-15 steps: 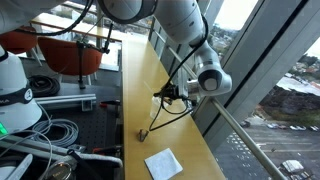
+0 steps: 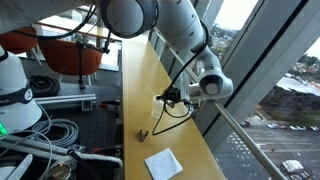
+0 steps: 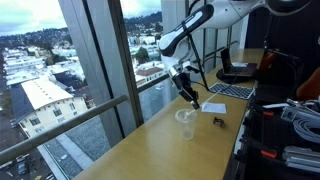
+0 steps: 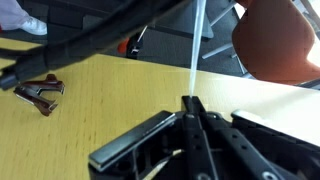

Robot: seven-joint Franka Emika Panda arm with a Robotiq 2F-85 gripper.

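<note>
My gripper is shut, and a thin white stick (image 4: 196, 50) rises from its fingertips in the wrist view; the stick looks pinched between them. In exterior view 2 the gripper (image 3: 194, 101) hangs low over the table, just above and beside a clear cup (image 3: 185, 121). The same cup (image 2: 159, 104) appears in exterior view 1, partly behind the gripper's fingers. What the cup holds cannot be made out.
A white sheet (image 2: 163, 164) lies flat on the wooden table (image 2: 195, 150). A dark reddish staple remover (image 4: 39, 93) sits near the table's edge. The window wall borders one side. Much of the tabletop (image 3: 130, 155) is bare.
The gripper and its cable have shifted only slightly near the cup. The sheet and the small dark object stay where they were.
</note>
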